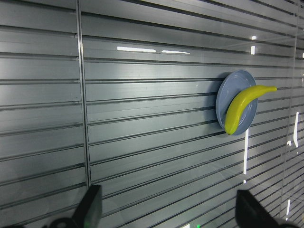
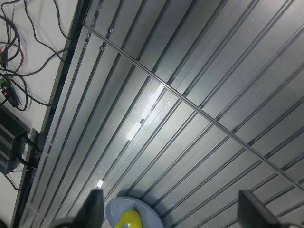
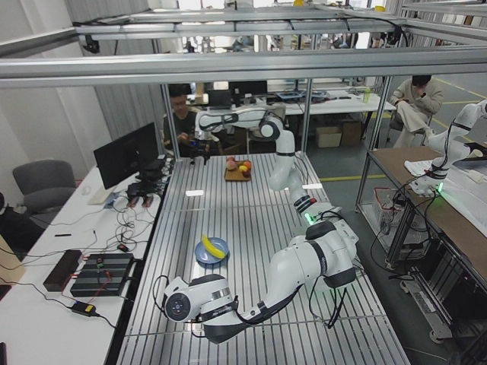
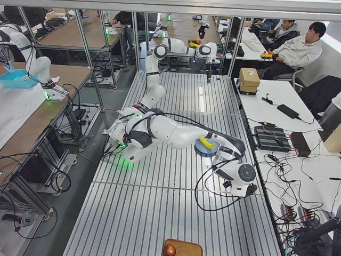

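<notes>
A yellow banana [image 3: 213, 248] [image 1: 242, 104] lies on a blue plate [image 4: 205, 150] [image 1: 225, 95] on the slatted metal table. A wooden board [image 3: 237, 176] with several fruits sits at the table's far end in the camera left view. The near arm's gripper is mostly hidden behind its housing. The far arm's gripper [image 3: 199, 152] hangs over the far end, left of the board, small and dark. In both wrist views, blurred dark fingertips stand wide apart at the bottom edge, with bare table between them or, in the right wrist view, the plate and banana below.
A white side desk [image 3: 46, 327] with cables, black boxes and a monitor [image 3: 125, 156] runs along one side. Aluminium beams [image 3: 251, 65] cross above. Loose cables lie by the near arm. Much of the table is clear.
</notes>
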